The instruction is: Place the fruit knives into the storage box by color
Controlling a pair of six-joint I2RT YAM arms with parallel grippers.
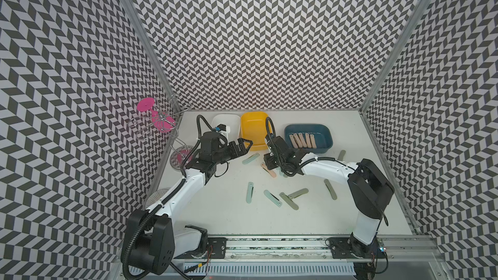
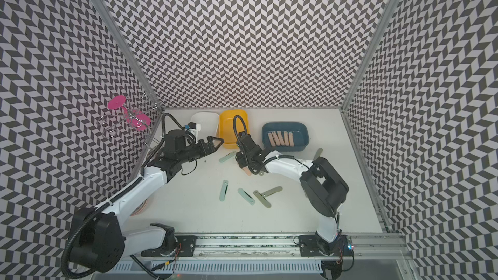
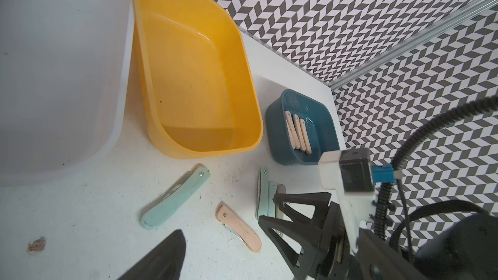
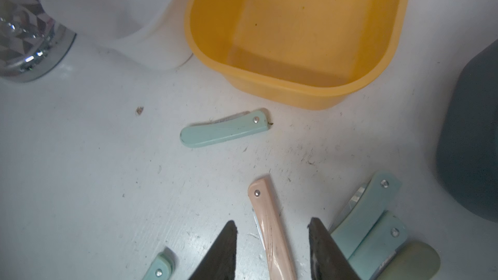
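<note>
In the right wrist view a pink fruit knife (image 4: 269, 228) lies on the table between the two parted fingers of my right gripper; a gap shows on both sides of it. Beyond its tip lies a mint knife (image 4: 223, 130), just short of the yellow box (image 4: 290, 90). Two more mint knives (image 4: 365, 217) and an olive one (image 4: 412, 263) lie side by side on the right. My left gripper (image 1: 247, 146) hovers open and empty by the yellow box's near edge. Several pink knives (image 1: 302, 140) rest in the blue box (image 1: 326, 147).
The white box (image 3: 124, 72) and yellow box look empty in the left wrist view. More mint (image 1: 250, 192) and olive knives (image 1: 289, 200) are scattered over the front table. A pink-and-metal rack (image 1: 181, 156) stands at the left edge. The front left table holds a round dish-like object, partly hidden by my left arm.
</note>
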